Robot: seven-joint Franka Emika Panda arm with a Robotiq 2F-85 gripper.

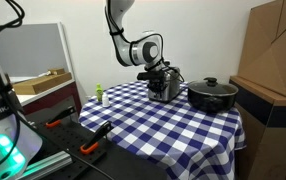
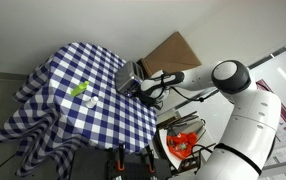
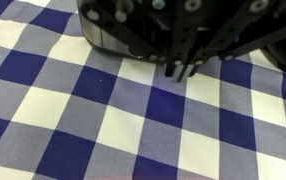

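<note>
My gripper is shut, with nothing showing between its fingertips. In the wrist view it hangs over the blue-and-white checked cloth, and a rounded metallic body, likely the toaster, shows at the top left behind it. The silver toaster (image 1: 166, 90) stands on the far part of the table in exterior view 1. My arm and hand are in front of its left side there and hide part of it. From exterior view 2 the toaster (image 2: 128, 76) is right beside my hand; whether they touch I cannot tell.
A dark lidded pot (image 1: 211, 95) stands to the toaster's right. A green object (image 2: 80, 88) and a small white one (image 2: 91, 102) lie on the opposite side of the cloth. Cardboard boxes (image 1: 268, 95) rise beyond the right table edge. The checked cloth's (image 1: 148, 135) middle and front are bare.
</note>
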